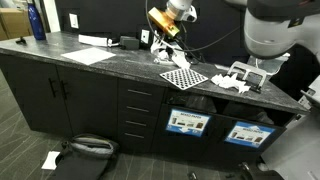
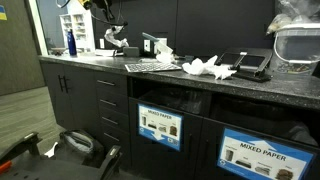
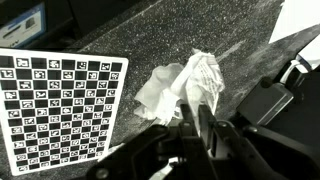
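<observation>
A crumpled white paper (image 3: 190,85) hangs from my gripper, which is shut on it. In exterior view 1 the gripper (image 1: 163,28) is raised above the counter, with the paper (image 1: 165,50) below its fingers. Exterior view 2 shows the held paper (image 2: 116,40) under the gripper at the upper left. The fingertips partly cover the lower end of the paper in the wrist view.
A checkered board (image 1: 184,78) lies flat on the dark counter (image 1: 130,66). Crumpled white papers (image 2: 208,68) lie farther right, near a black device (image 2: 247,63). Below the counter are open compartments with labels (image 2: 160,124) reading MIXED PAPER. A blue bottle (image 1: 36,22) stands far left.
</observation>
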